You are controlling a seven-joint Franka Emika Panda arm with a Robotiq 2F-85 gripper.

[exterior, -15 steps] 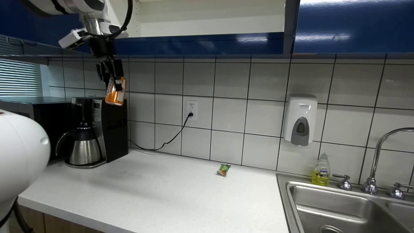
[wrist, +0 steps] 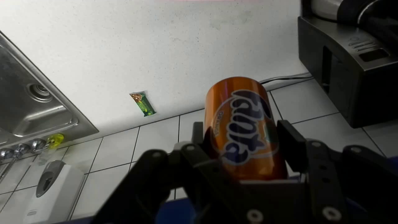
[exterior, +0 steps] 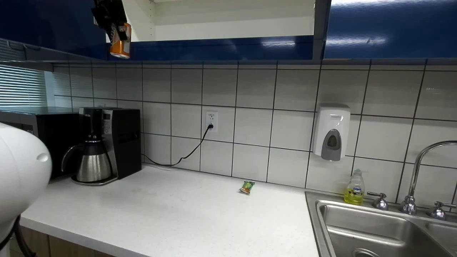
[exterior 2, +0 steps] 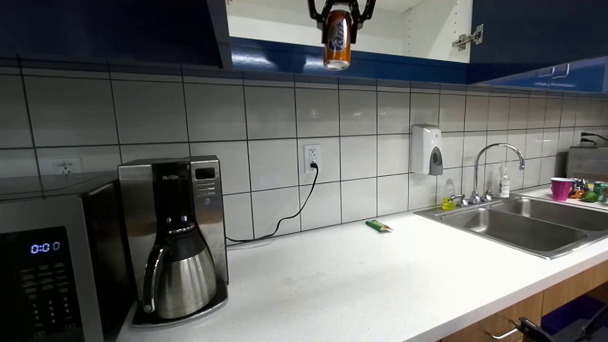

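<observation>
An orange Fanta can (wrist: 242,128) is held between the black fingers of my gripper, which is shut on it. In the second exterior view the can (exterior 2: 337,40) hangs upright below the gripper (exterior 2: 340,25), in front of the open cabinet's blue lower edge (exterior 2: 273,52). From the first exterior view, the can (exterior: 120,42) appears at the upper left, slightly tilted, and most of the arm is out of frame above. A green snack packet (exterior: 247,187) lies on the white counter (exterior: 171,214) close to the tiled wall.
The coffee maker (exterior 2: 208,194) with its steel carafe and a microwave (exterior 2: 51,256) stand on the counter's left. To the right are the sink (exterior 2: 513,222), a soap dispenser (exterior 2: 426,149) and a dish soap bottle (exterior: 354,188). The open cabinet's interior (exterior: 235,21) looks empty where visible; mid-counter is clear.
My gripper has risen with the can, from beside the coffee maker's top to the cabinet's lower edge. The can remains gripped. The packet has not moved.
</observation>
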